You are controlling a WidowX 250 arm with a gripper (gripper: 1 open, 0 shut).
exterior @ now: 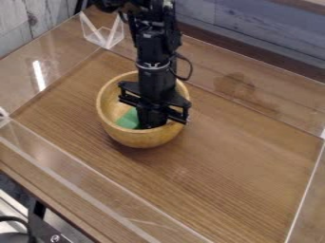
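A yellow wooden-looking bowl (pixel 127 134) stands on the wooden table, with a green object (pixel 128 120) inside it, partly covered by the black gripper (pixel 152 116). The gripper reaches down from the top of the view into the bowl, over the green object. Its fingertips are hard to make out against the dark body, so I cannot see whether anything is between them.
The wooden table (pixel 235 180) is clear to the right and in front of the bowl. A clear plastic object (pixel 102 27) is at the back left. Walls edge the table at the back and left.
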